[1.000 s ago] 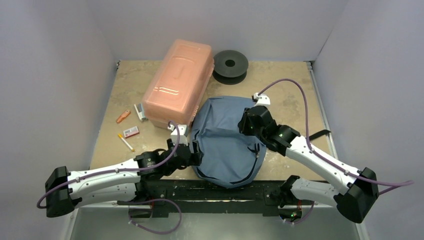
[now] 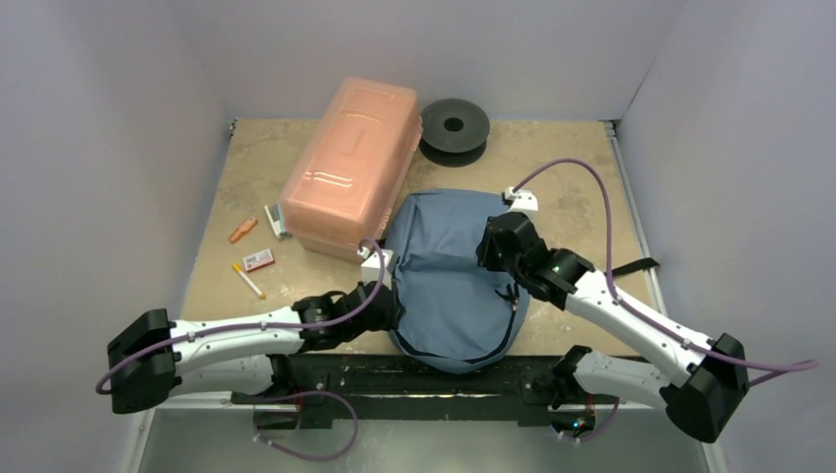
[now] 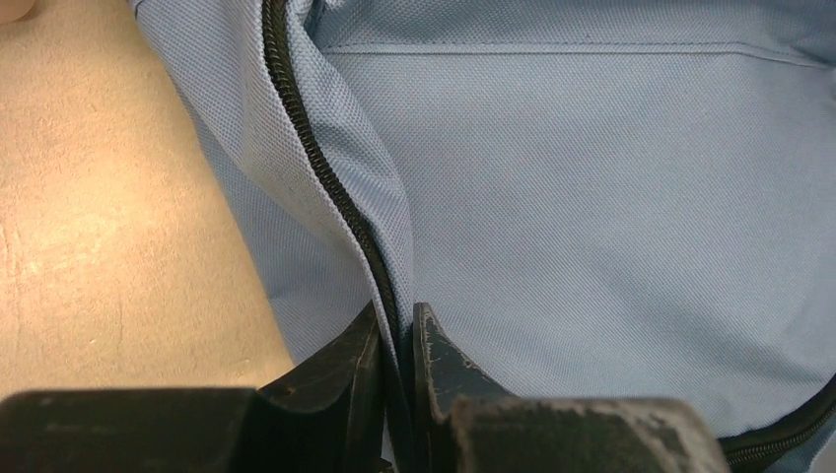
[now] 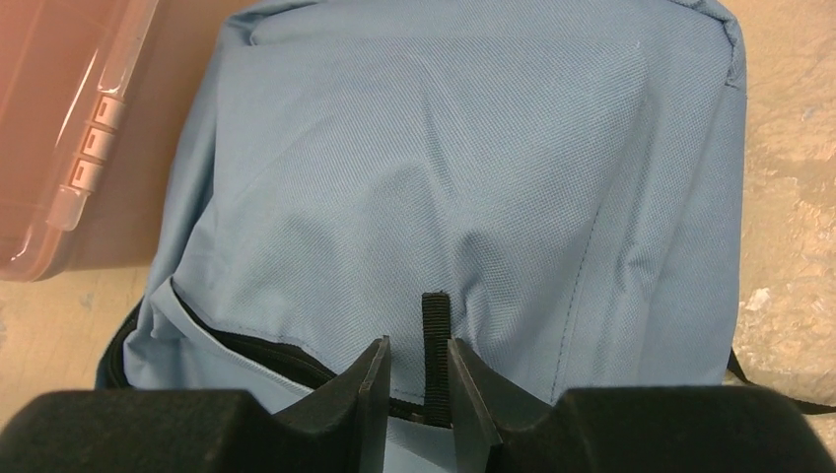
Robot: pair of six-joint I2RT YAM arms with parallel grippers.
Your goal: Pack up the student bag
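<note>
The blue-grey fabric bag [image 2: 449,315] lies open at the front middle. In the left wrist view, my left gripper is slightly open around its zippered edge [image 3: 325,168]. My right gripper is over the bag's right part, fingers slightly apart at a black strap tab [image 4: 435,325]; whether it touches the tab is unclear. At the left lie an orange item [image 2: 243,229], a white-and-blue item [image 2: 279,221], a small red-and-white box [image 2: 258,259] and a yellow-tipped white stick [image 2: 248,280].
A large translucent pink box [image 2: 347,148] stands at the back left, against the bag's side. A dark spool [image 2: 453,148] sits behind the bag. The table [image 2: 567,168] is clear at the back right; a black strap [image 2: 636,266] lies at its right edge.
My left gripper has moved right onto the bag's edge, and the bag has shifted slightly right with it. My right gripper has shifted slightly.
</note>
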